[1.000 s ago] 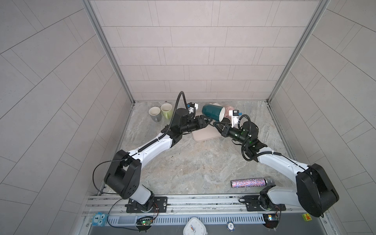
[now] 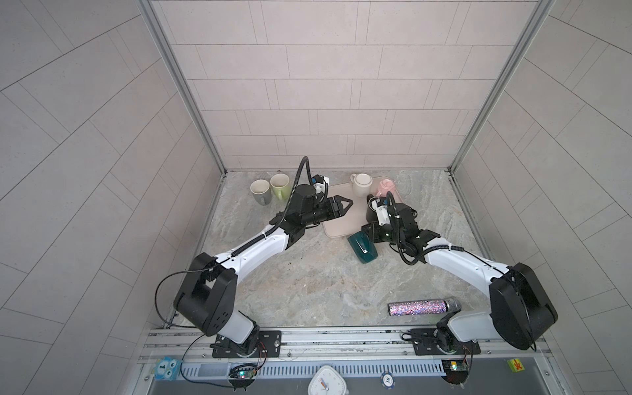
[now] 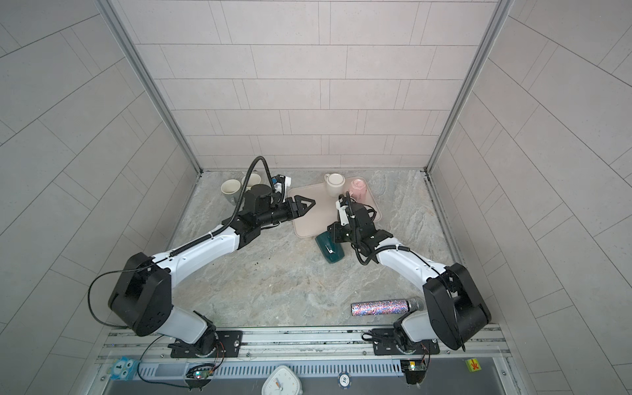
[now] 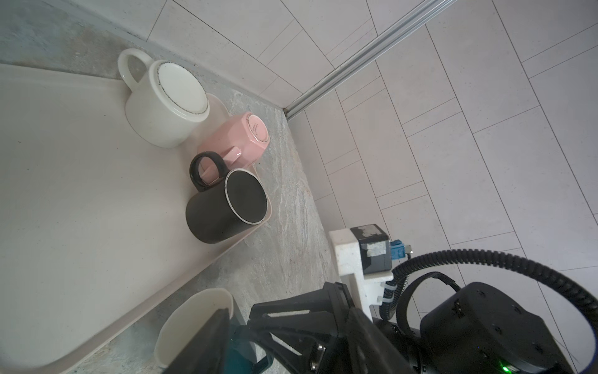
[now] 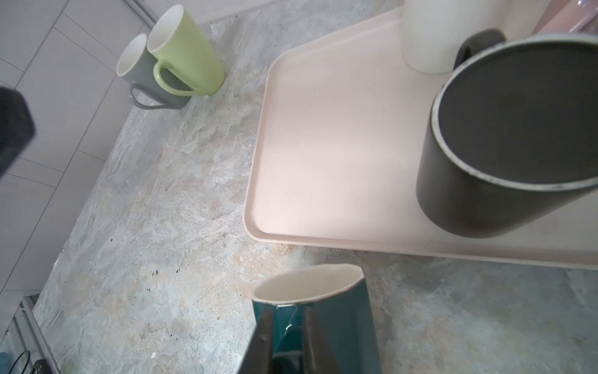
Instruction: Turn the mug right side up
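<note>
The teal mug [image 2: 362, 247] is tilted well over, its base toward the table's front. Its pale mouth [image 5: 308, 284] faces the back in the right wrist view. My right gripper is at the mug's handle side, with a little teal showing between its blurred fingers. Whether they grip the handle, and whether the mug rests on the table, I cannot tell. My left gripper [image 2: 345, 206] stands open over the tray, apart from the mug, with nothing between its fingers.
The pink tray [image 2: 337, 227] holds upside-down white [image 4: 163, 103], pink [image 4: 239, 140] and black [image 4: 227, 205] mugs. Grey [image 2: 261, 191] and green [image 2: 281, 186] mugs stand at the back left. A glittery bottle [image 2: 418, 307] lies at the front right; the front-left table is clear.
The teal mug has swung down and toward the front, its mouth turning from the right to the back. My right gripper has moved left and slightly forward. My left arm has barely moved.
</note>
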